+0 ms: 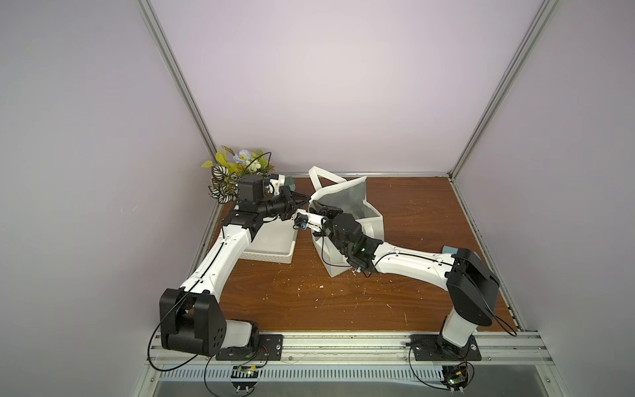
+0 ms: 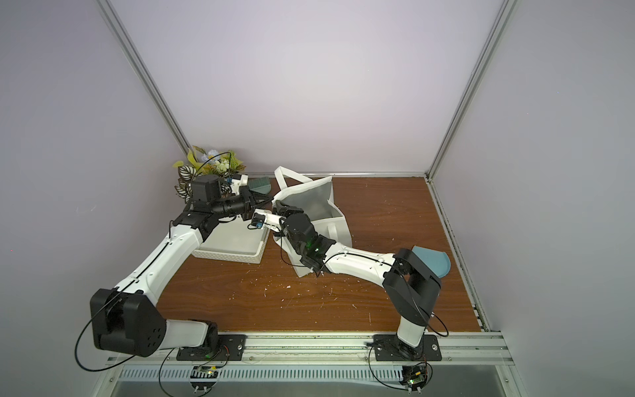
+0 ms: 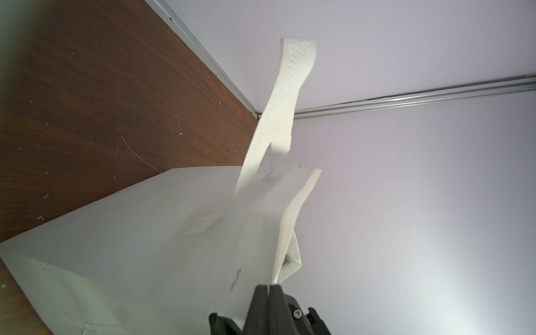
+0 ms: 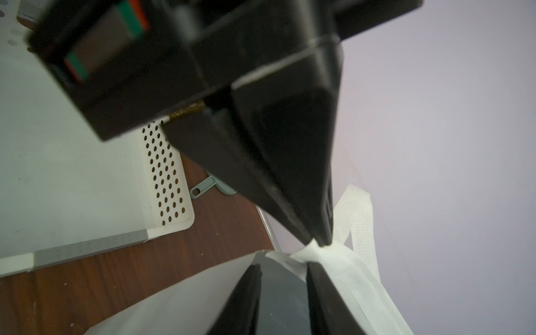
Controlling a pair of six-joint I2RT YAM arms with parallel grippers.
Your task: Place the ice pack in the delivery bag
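Observation:
The white delivery bag (image 1: 367, 225) stands open on the table, its silver-grey lining showing. My left gripper is shut at the bag's upper edge; in the right wrist view its tips meet at the white rim, though whether fabric is between them is hard to tell. My right gripper is open just below that, over the bag's edge with grey lining behind its fingers. I cannot make out an ice pack in these views.
A white perforated basket (image 2: 228, 252) stands left of the bag, with flowers (image 2: 211, 158) behind it. A pale blue flat object (image 2: 431, 261) lies at the right, beside my right arm. The wooden table is clear at the back right.

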